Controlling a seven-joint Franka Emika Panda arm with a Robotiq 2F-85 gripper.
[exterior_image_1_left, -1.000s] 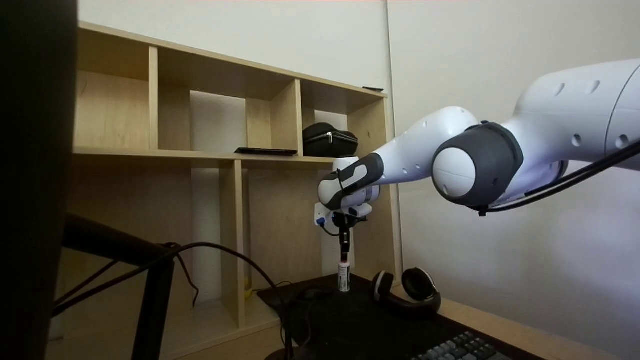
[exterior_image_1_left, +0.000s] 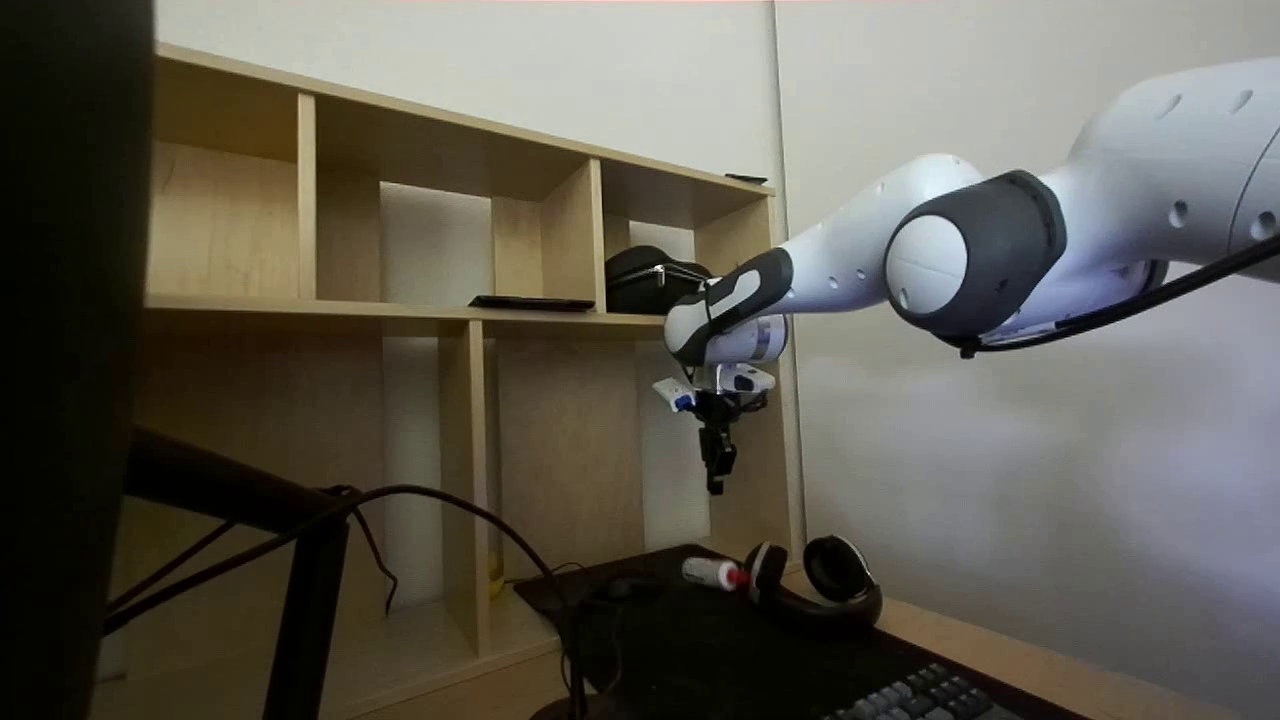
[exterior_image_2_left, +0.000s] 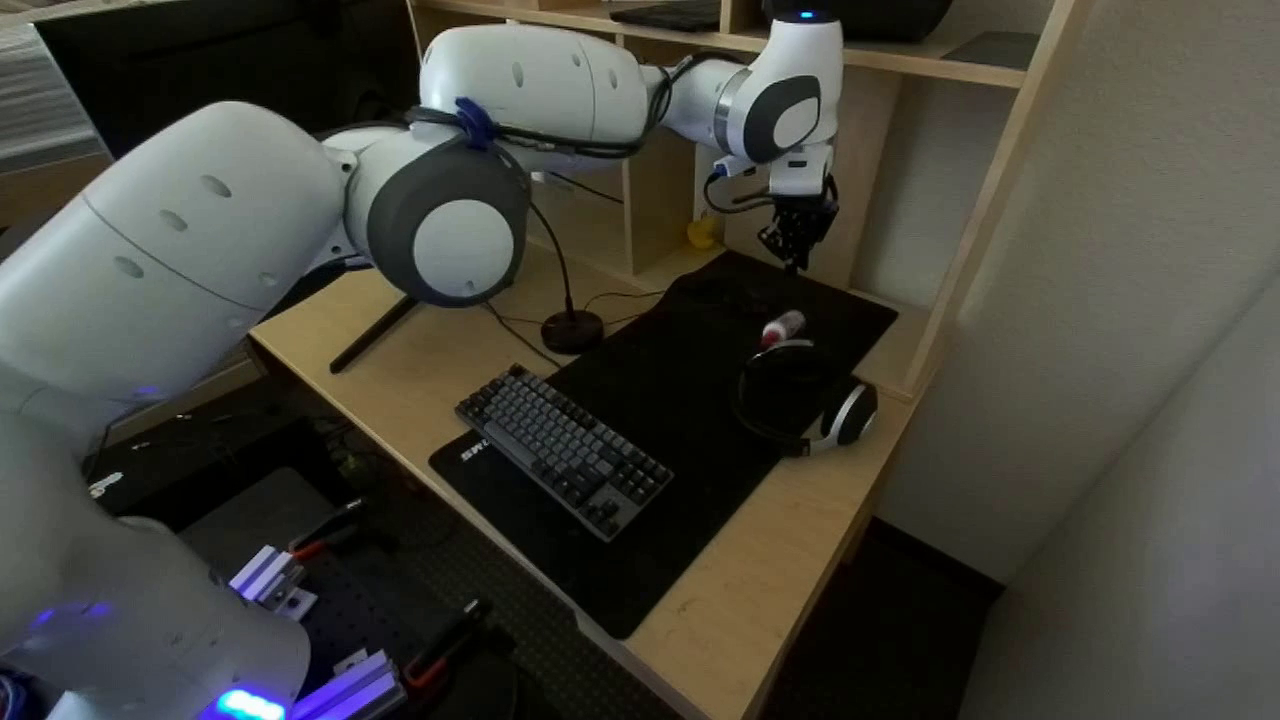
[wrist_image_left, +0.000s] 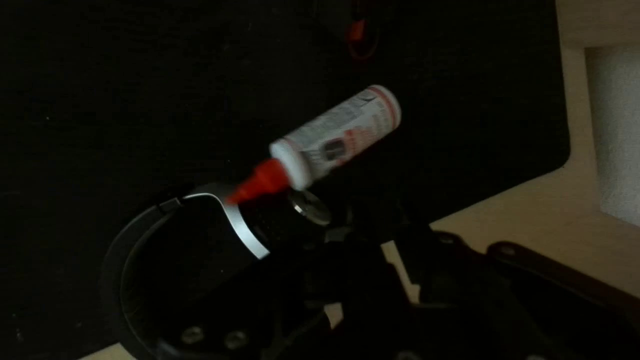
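Observation:
A white bottle with a red pointed cap (wrist_image_left: 315, 138) lies on its side on the black desk mat (exterior_image_2_left: 720, 360). Its red tip points at the headphones (exterior_image_1_left: 840, 576) and overlaps their silver band in the wrist view. Above the desk hangs my gripper, clear of the bottle. Its dark fingers stand a small way apart with nothing between them, though their outlines are hard to make out. In exterior view 2 the bottle (exterior_image_2_left: 783, 326) rests below the gripper, just behind the headphones.
A keyboard (exterior_image_2_left: 564, 450) covers the mat's near left part. Behind stands a wooden shelf (exterior_image_1_left: 540, 314), with a black case (exterior_image_1_left: 648, 282) on it. A small red item (wrist_image_left: 357, 30) lies past the bottle. Open mat lies left of the headphones.
The bottle stood upright with its red cap between my fingers; now it lies on its side beside the headphones. My gripper has risen and moved slightly right in exterior view 1.

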